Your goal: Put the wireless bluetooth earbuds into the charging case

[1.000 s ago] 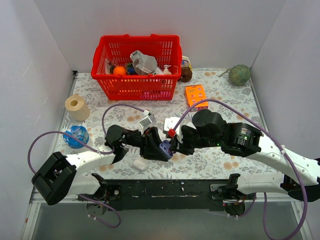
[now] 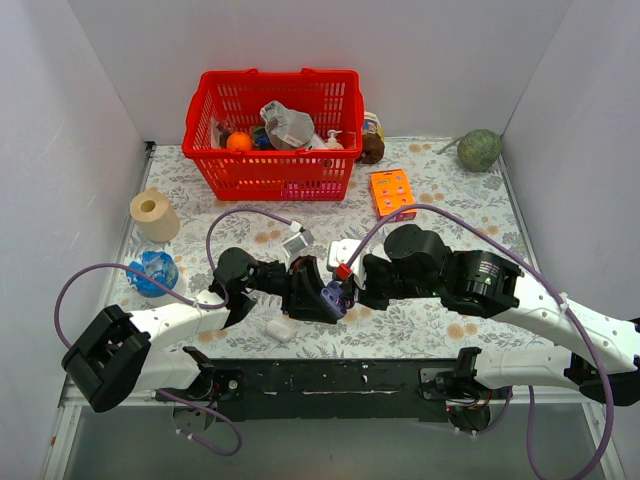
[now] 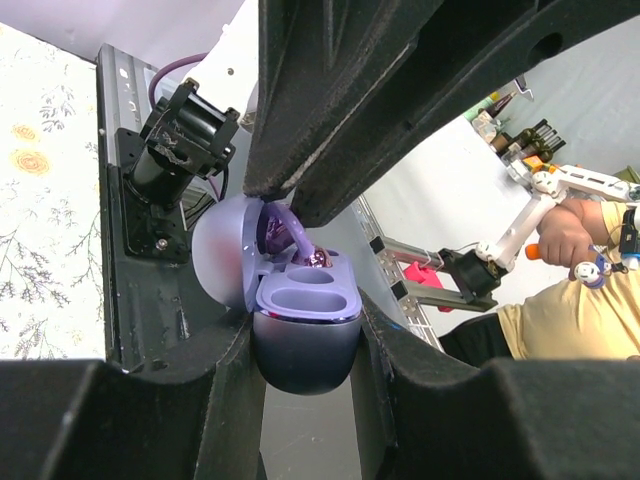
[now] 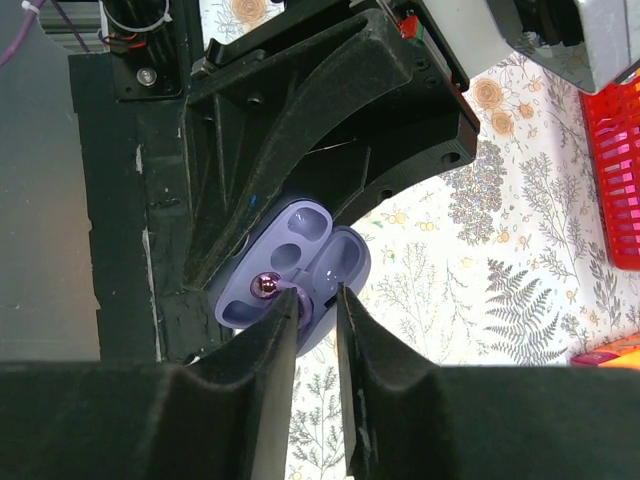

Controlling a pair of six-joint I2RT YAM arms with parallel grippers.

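Observation:
The lilac charging case (image 3: 306, 345) is gripped in my left gripper, its lid raised and its hollows showing. One lilac earbud with a shiny purple end (image 4: 266, 285) lies slantwise at the case, its stem standing out; how deep it sits cannot be told. My right gripper is at the case, its fingertips parted. One of its fingers (image 4: 276, 350) overlaps the earbud's stem, while the other (image 4: 358, 335) is clear of it. From above, the two grippers meet around the case (image 2: 337, 298), largely hiding it.
A small white object (image 2: 281, 329) lies on the patterned table below the left gripper. A red basket (image 2: 270, 185) stands at the back, an orange box (image 2: 392, 190) right of it. The paper roll (image 2: 155, 215) and blue item (image 2: 153, 272) are at left.
My right gripper has shifted very slightly at the case. The left arm and the case stay almost where they were.

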